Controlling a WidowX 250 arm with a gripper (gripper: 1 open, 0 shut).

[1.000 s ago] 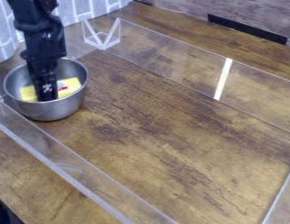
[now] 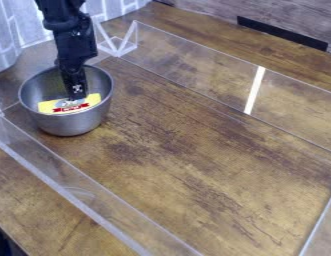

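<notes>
A grey metal bowl (image 2: 85, 118) stands at the left of the wooden table, holding a yellow item (image 2: 52, 106) with red and white markings. The black gripper (image 2: 74, 88) reaches down from the upper left into the bowl, just over that item. Its fingertips are small and dark here; whether anything is between them is hard to make out.
Clear low panels run along the table (image 2: 195, 160), one at the front left and one across the back right. The wide middle and right of the table are bare. A pale curtain hangs at the back left.
The bowl has shifted slightly to the right. The yellow item now lies in the bowl with more of its markings visible.
</notes>
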